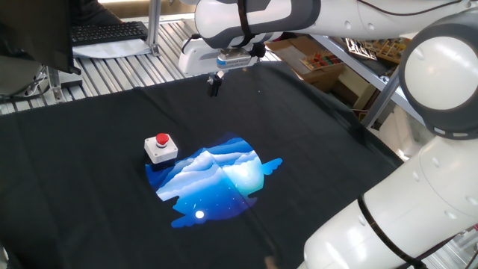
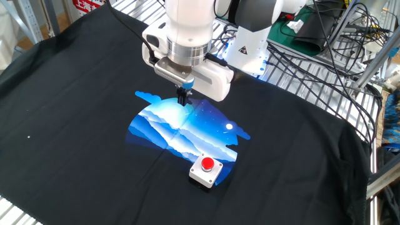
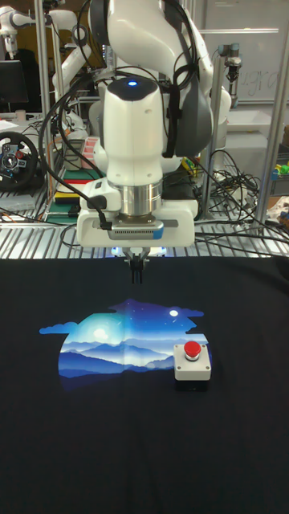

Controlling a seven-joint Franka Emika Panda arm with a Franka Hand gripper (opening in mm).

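Observation:
My gripper (image 3: 136,279) hangs above the far side of the black cloth, its slim black fingers close together and pointing down. It looks shut, with nothing visible between the fingers. In exterior view 1 the gripper (image 1: 215,84) is well apart from the white box with a red push button (image 1: 162,140). That button box (image 3: 193,363) sits upright at the near right of a blue mountain-picture mat (image 3: 128,351) in exterior view 3. From the other side, the gripper (image 2: 182,97) appears over the mat's edge and the button box (image 2: 207,170) stands at its lower corner.
Black cloth (image 1: 82,179) covers the table, with wide bare areas around the mat. Slatted metal (image 2: 306,84) and loose cables lie by the arm's base. A keyboard (image 1: 108,32) and a cardboard box (image 1: 306,63) are beyond the cloth.

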